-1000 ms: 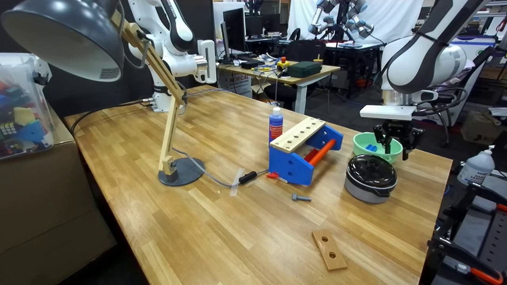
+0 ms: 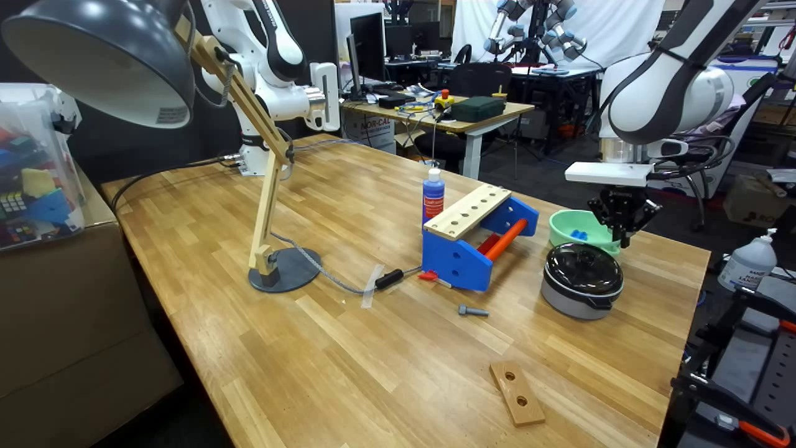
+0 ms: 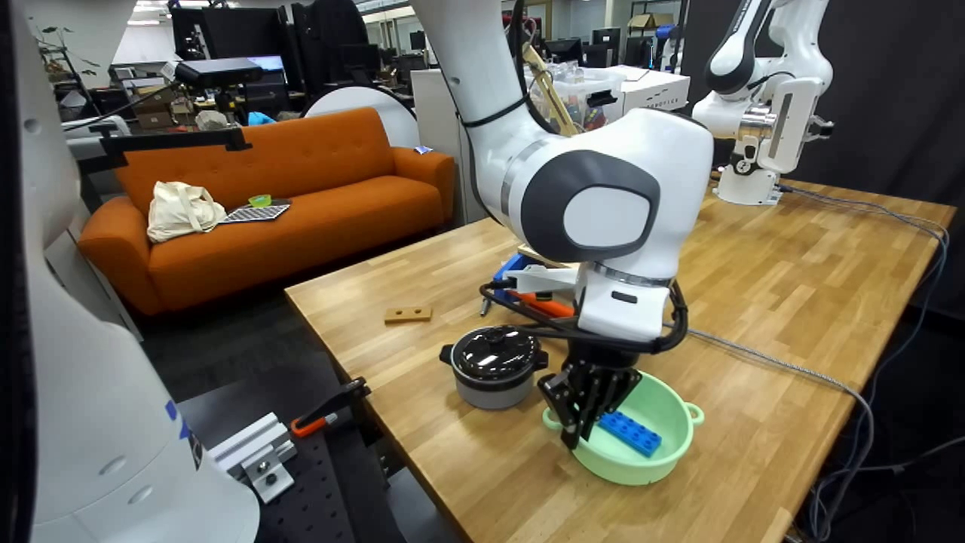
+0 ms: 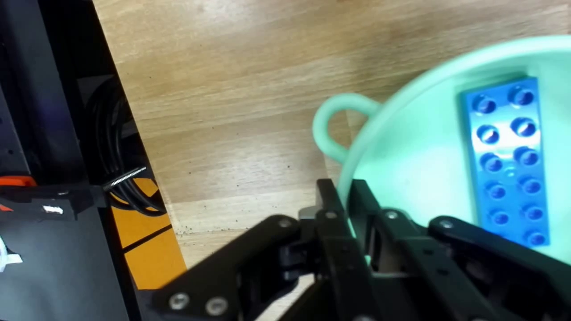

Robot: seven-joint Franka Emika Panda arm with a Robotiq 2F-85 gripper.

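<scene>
A mint-green bowl (image 4: 417,182) with small loop handles stands on the wooden table, and a blue toy brick (image 4: 508,160) lies flat inside it. My gripper is shut on the bowl's rim, one finger outside the wall and the other inside. In exterior view 2 the gripper (image 3: 571,434) comes down over the side of the bowl (image 3: 674,407) nearer the pot, with the brick (image 3: 630,434) beside it. From exterior view 1 the fingers partly cover the bowl (image 2: 568,223).
A grey pot with a black lid (image 2: 584,270) stands close to the bowl. Near it are a blue and wood toy bench (image 2: 477,231), a grey bolt (image 2: 473,310) and a wooden block with two holes (image 2: 517,393). Open table lies in front of the lamp (image 2: 287,269).
The gripper's fingers have drawn together onto the bowl's rim. The bowl and the brick in it have shifted slightly left in exterior view 1.
</scene>
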